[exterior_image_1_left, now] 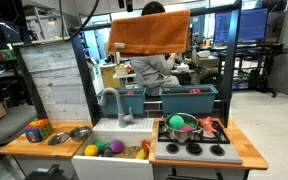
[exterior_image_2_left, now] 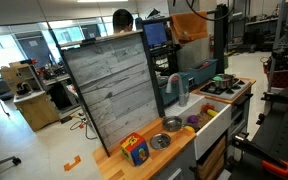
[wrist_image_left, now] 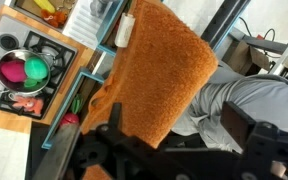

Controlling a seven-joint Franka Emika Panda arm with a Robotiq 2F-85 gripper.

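An orange towel (exterior_image_1_left: 149, 33) hangs over the top bar of the black frame above the sink and stove. The wrist view looks down on the same towel (wrist_image_left: 164, 70), which runs diagonally through the middle. My gripper is open, its dark fingers apart at the bottom of that view. Towel cloth shows below and between the fingers; whether they touch it, I cannot tell. A silver pot (exterior_image_1_left: 181, 126) with a green item and a pink item inside stands on the stove (exterior_image_1_left: 196, 150).
The white sink (exterior_image_1_left: 109, 168) holds several toy fruits and vegetables. Metal bowls (exterior_image_1_left: 81, 134) and a colourful box (exterior_image_2_left: 135, 148) occupy the wooden counter. Teal bins (exterior_image_1_left: 188, 101) hang on the frame. Behind it is a person in grey (wrist_image_left: 264, 108).
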